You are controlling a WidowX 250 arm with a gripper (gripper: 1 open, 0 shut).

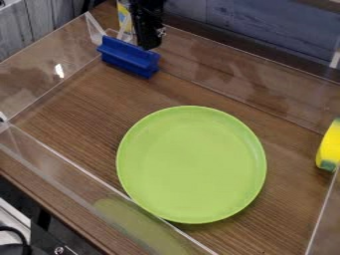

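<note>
My dark gripper [145, 36] is at the top centre of the camera view, just above and behind a blue block [130, 62] with an upright back part. A yellow item [125, 16], partly hidden, stands behind the blue block beside the gripper. Whether anything is between my fingertips is too small to make out. A large green plate [192, 163] lies in the front middle of the wooden surface.
A yellow object [328, 147] sits at the right edge. Clear low walls border the wooden surface [74, 125]. The area between the blue block and the plate is free, as is the back right.
</note>
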